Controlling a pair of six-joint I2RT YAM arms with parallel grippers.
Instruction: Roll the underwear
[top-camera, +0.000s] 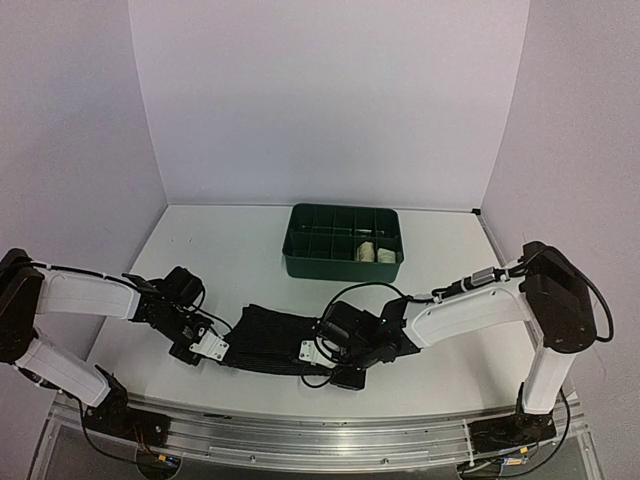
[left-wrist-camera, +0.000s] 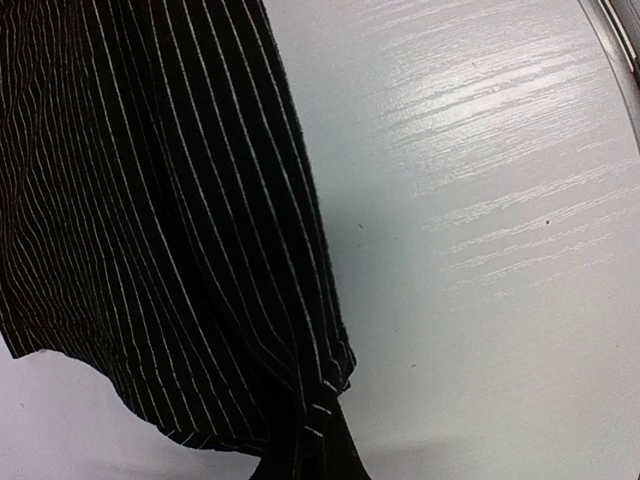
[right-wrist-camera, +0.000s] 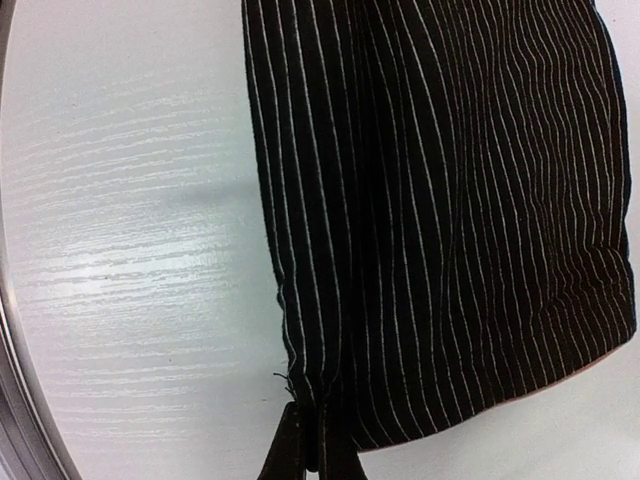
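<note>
Black pinstriped underwear (top-camera: 262, 335) lies flat across the front middle of the white table, its near long edge folded into a narrow band, seen in both wrist views. My left gripper is shut on the band's left end, with cloth bunched between its fingers. At the other end, my right gripper is shut on the band's near corner, the fingers mostly below the frame. In the top view the right arm covers part of the cloth.
A green divided box (top-camera: 342, 268) with a few pale rolled items stands at the back middle. The table is clear at the back left and right. A metal rail (top-camera: 320, 430) runs along the front edge.
</note>
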